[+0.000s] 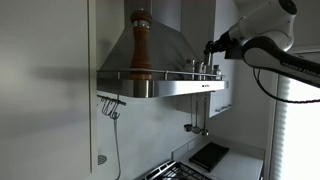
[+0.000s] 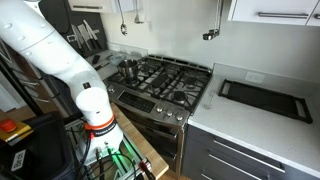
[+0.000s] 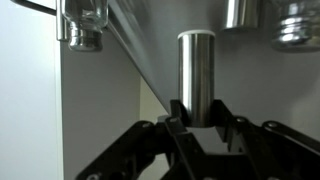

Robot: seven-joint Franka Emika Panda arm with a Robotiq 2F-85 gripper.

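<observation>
In the wrist view a shiny silver cylinder (image 3: 196, 80) with a white rim stands between the dark fingers of my gripper, which is shut on it. In exterior view 1 the gripper (image 1: 211, 48) is above the far end of the range hood's railed ledge (image 1: 170, 76); the held cylinder is too small to make out there. Other containers (image 1: 201, 69) stand on that ledge just below the gripper. Exterior view 2 shows only part of the arm (image 2: 75, 88), with the gripper out of frame.
Around the held cylinder are a glass jar (image 3: 86, 38), a silver container (image 3: 240, 12) and another glass jar (image 3: 297, 25). A tall wooden mill (image 1: 140, 45) stands at the hood's near end. Below lie the stove (image 2: 160, 85) and a mostly clear counter (image 2: 245, 130).
</observation>
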